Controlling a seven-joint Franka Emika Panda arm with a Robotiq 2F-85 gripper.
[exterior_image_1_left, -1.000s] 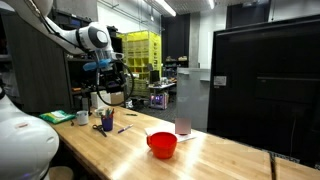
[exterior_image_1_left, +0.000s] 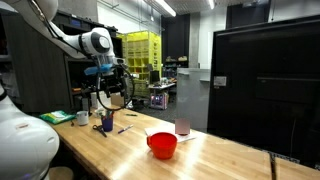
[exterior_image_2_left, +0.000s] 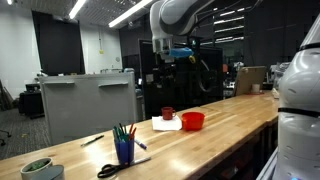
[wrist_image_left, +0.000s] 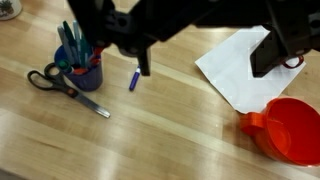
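Observation:
My gripper hangs high above the table, its dark fingers (wrist_image_left: 142, 60) apart and bare table and paper showing between them. In exterior view 1 the gripper (exterior_image_1_left: 108, 72) is above the left part of the table. A blue cup (wrist_image_left: 85, 74) full of pens and tools stands left of the fingers in the wrist view, with black-handled scissors (wrist_image_left: 65, 86) lying beside it. A red pot (wrist_image_left: 297, 130) sits at the lower right. White paper (wrist_image_left: 232, 68) lies partly behind the right finger. A red mug (exterior_image_2_left: 168, 113) stands by the paper.
A short blue marker (wrist_image_left: 134, 79) lies between the cup and the paper. A round grey-green container (exterior_image_2_left: 38, 168) is at the table's near left in exterior view 2. The right side of the table (exterior_image_1_left: 235, 160) is largely clear.
The gripper has shifted slightly lower and to the left in exterior view 1. The cup, the pot and the other table objects have not moved.

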